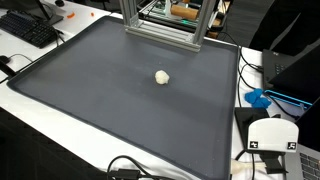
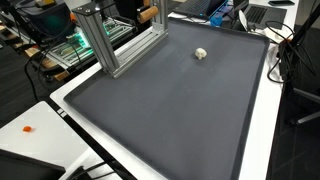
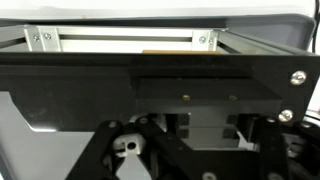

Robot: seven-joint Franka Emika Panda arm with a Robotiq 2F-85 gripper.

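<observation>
A small whitish lump (image 1: pixel 162 77) lies by itself on the grey mat (image 1: pixel 110 110), a little towards the back in exterior view 1. From the other side, exterior view 2 has the same lump (image 2: pixel 200 53) near the mat's far end. My gripper appears only in the wrist view, as dark, bolted parts low in the picture. Its fingertips cannot be made out clearly there, and no held object shows. Neither exterior view has the gripper in it.
A metal frame (image 1: pixel 168 36) stands at the mat's back edge, with a brown part inside. At the right are a white tagged board (image 1: pixel 272 135), a blue cloth (image 1: pixel 257 98) and laptops. Most of the mat is bare.
</observation>
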